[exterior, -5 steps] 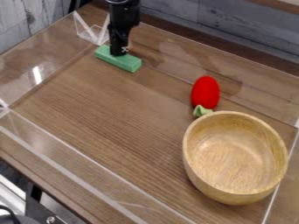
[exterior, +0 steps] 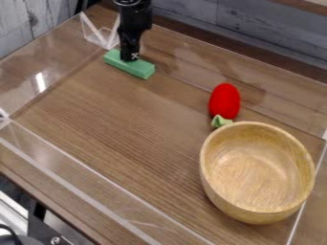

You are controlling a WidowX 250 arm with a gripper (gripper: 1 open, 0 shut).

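Note:
My black gripper (exterior: 129, 53) reaches down from the top over the middle of a green rectangular block (exterior: 138, 69), which lies flat on the wooden table near the back left. The fingertips are at or just above the block; it looks shut, though the fingers are small and hard to make out.
A red object with a green tip (exterior: 225, 100) lies at the right, just behind a large empty tan bowl (exterior: 220, 196) at the front right. The table's middle and front left (exterior: 102, 144) are clear. Walls line the back and left edges.

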